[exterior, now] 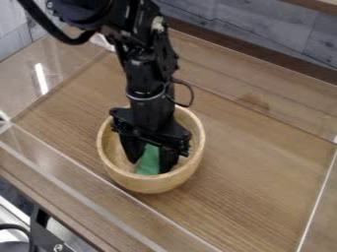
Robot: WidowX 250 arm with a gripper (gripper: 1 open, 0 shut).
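A round light wooden bowl (118, 162) sits on the wooden table, a little left of centre. A green object (149, 159) lies inside it. My black gripper (150, 148) reaches down from the top left into the bowl, its fingers around the green object's upper part. The gripper is shut on the green object, its fingertips down inside the bowl.
The table (250, 177) is clear to the right and behind. A grey wood-grain wall (263, 39) runs along the back. The table's near left edge has dark cables beyond it.
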